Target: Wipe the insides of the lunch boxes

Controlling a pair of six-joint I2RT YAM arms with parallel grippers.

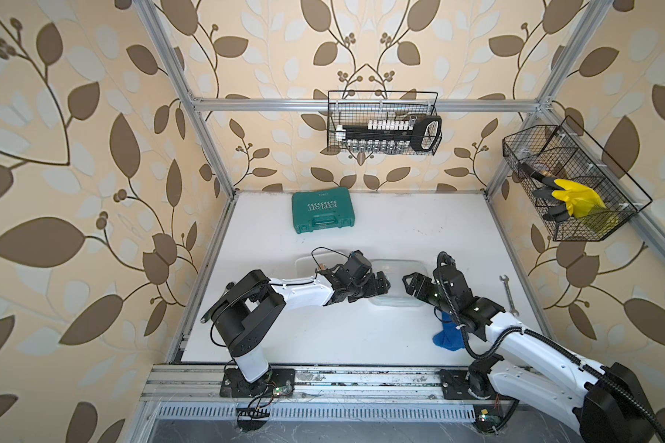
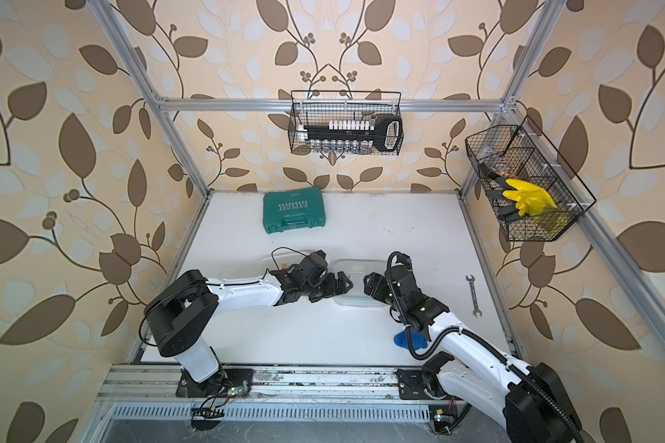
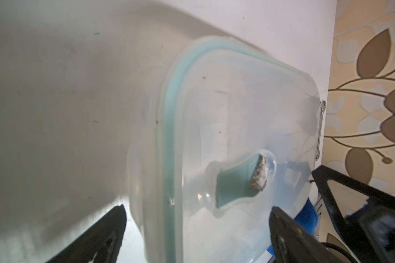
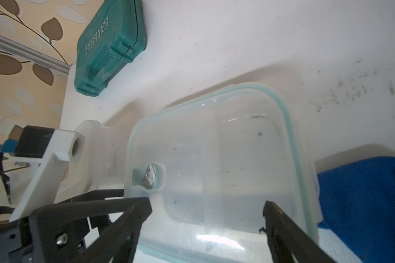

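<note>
A clear lunch box [image 1: 399, 273] with a pale teal seal sits mid-table; in the left wrist view its clear lid [image 3: 245, 105] appears to be on, with a small latch-like recess. A second clear box [image 4: 90, 162] stands to its left, mostly behind the left arm. My left gripper is open over the near-left part of the lidded box, one finger to each side of its rim. My right gripper has its fingers apart above the lid's right part. Both hold nothing. A blue cloth [image 4: 368, 201] lies right of the box, partly under the right arm.
A green case [image 1: 323, 209] lies at the back left. A wrench [image 1: 508, 294] rests near the right edge. Wire baskets [image 1: 384, 125] hang on the back and right walls, the right one with yellow gloves [image 1: 577, 195]. The back right of the table is clear.
</note>
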